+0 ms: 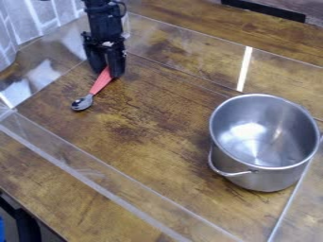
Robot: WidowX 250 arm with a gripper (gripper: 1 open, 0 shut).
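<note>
A spoon with a red handle (100,83) and a steel bowl end (82,103) lies on the wooden table toward the upper left. My black gripper (106,66) hangs over the far end of the red handle; whether its fingers are open or shut on it is too dark and small to tell. A large steel pot (260,142) stands at the right.
The wooden table (151,151) is clear in the middle. Clear plastic edging runs along the left and bottom, and a white strip (245,68) lies at the upper right.
</note>
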